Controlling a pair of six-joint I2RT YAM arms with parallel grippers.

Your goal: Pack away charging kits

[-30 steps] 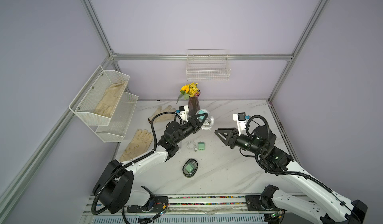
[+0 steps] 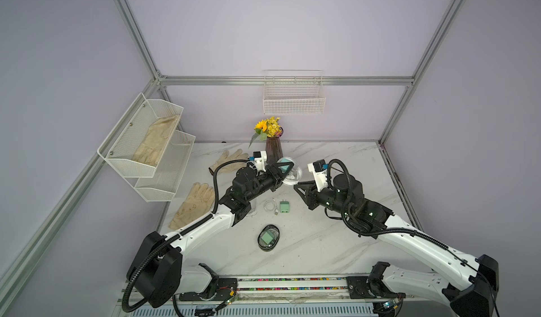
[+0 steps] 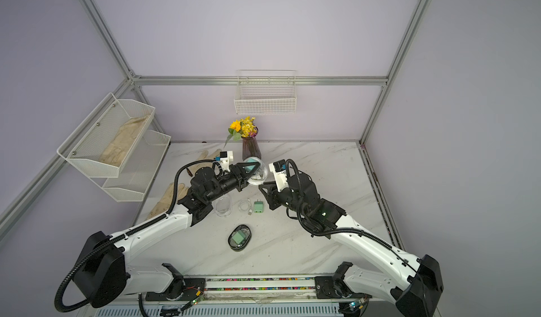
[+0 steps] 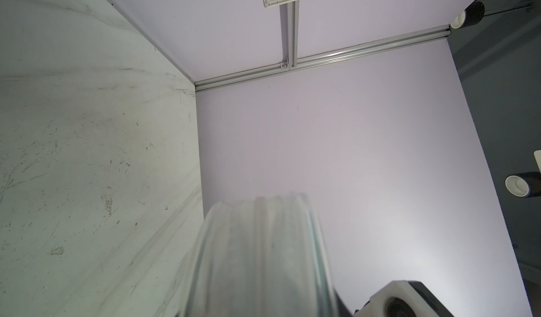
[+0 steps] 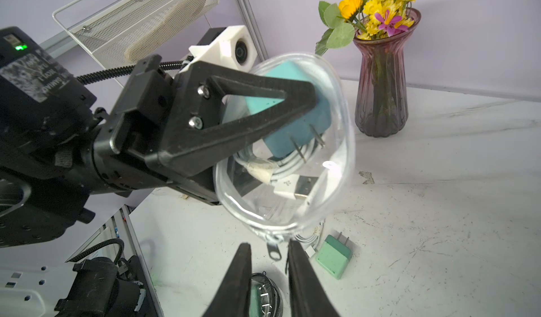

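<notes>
A clear round case (image 5: 345, 147) hangs above the table, holding a teal charger (image 5: 293, 125) and a coiled white cable (image 5: 296, 185). My left gripper (image 2: 288, 169) is shut on this case, one finger across its face. In the left wrist view the case (image 4: 259, 260) is blurred and close. Just below the case, my right gripper is part open, its fingertips either side of a small zipper pull (image 5: 274, 251); contact cannot be told. On the table lie a green charger (image 5: 334, 256), a white cable (image 2: 270, 206) and a black-rimmed case (image 2: 268, 237) with a green charger inside.
A clear round case (image 3: 222, 205) lies near the left arm. The flower vase (image 5: 381, 85) stands behind the held case. Gloves (image 2: 194, 206) lie at left; a wall basket (image 2: 129, 167) holds another glove. The table's right side is clear.
My right gripper has moved left, up to the held case, and its fingers have drawn closer together. The left gripper and its case have barely moved.
</notes>
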